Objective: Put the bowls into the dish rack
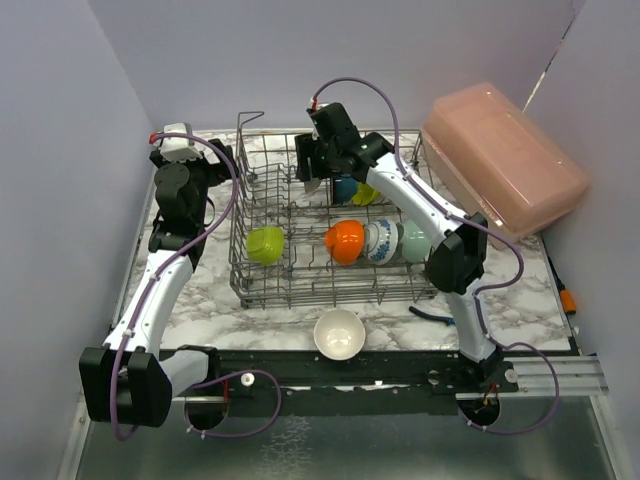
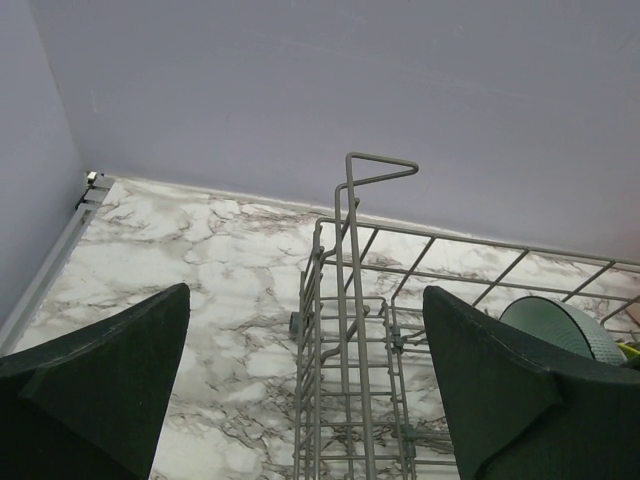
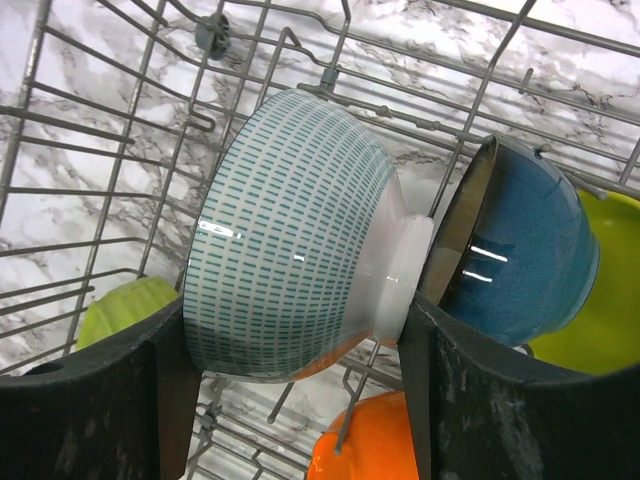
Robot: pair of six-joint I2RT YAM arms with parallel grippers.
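My right gripper is shut on a patterned bowl [image 3: 290, 230], held over the rack's back, left of a blue bowl [image 3: 530, 260] in the right wrist view. Green [image 1: 264, 243], orange [image 1: 343, 240], blue-white [image 1: 380, 243] and pale teal [image 1: 414, 241] bowls stand in the dish rack [image 1: 290, 300]; a yellow-green bowl [image 3: 590, 340] is beside the blue one. A white bowl [image 1: 339, 333] lies in front of the rack. My left gripper is open and empty, beside the rack's back left corner.
A pink bin [image 1: 505, 160] stands at the right, by the rack. Pliers [image 1: 430, 316] lie at the front right, partly hidden by the right arm. Bare counter [image 2: 220, 280] lies left of the rack.
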